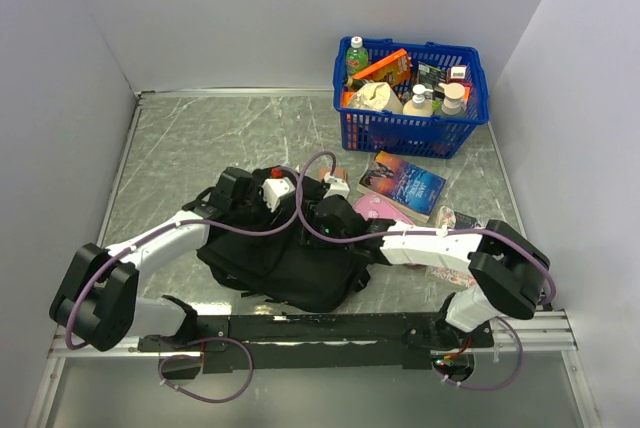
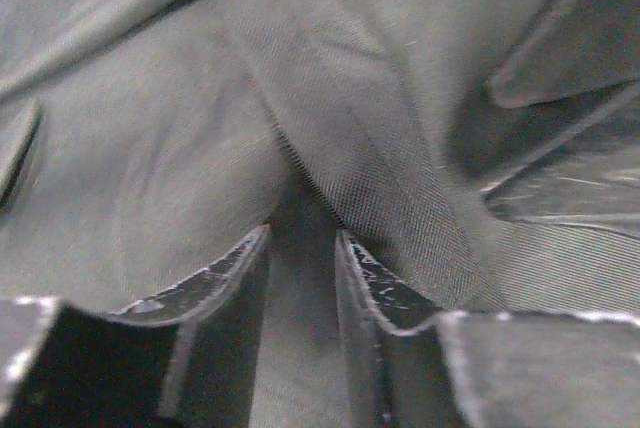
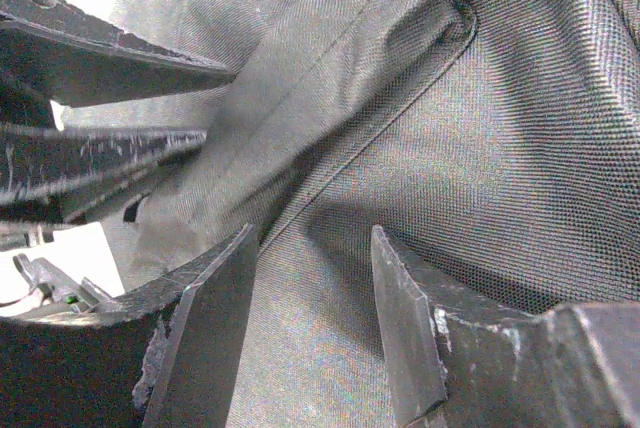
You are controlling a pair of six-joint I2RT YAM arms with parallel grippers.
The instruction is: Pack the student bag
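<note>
A black bag (image 1: 290,278) lies open and crumpled at the front middle. My left gripper (image 1: 280,216) is down at its upper middle; in the left wrist view its fingertips (image 2: 305,235) rest apart against the fabric (image 2: 150,158). My right gripper (image 1: 315,228) is just beside it on the bag; in the right wrist view its fingertips (image 3: 312,238) stand apart over the fabric, below a folded strip (image 3: 290,78), with the other gripper's dark fingers at upper left. Nothing clearly shows between either pair of fingers.
A blue basket (image 1: 400,131) full of bottles and packets stands at the back right. A book (image 1: 405,183), a pink item (image 1: 372,206) and patterned items (image 1: 450,220) lie right of the bag. The back left floor is clear.
</note>
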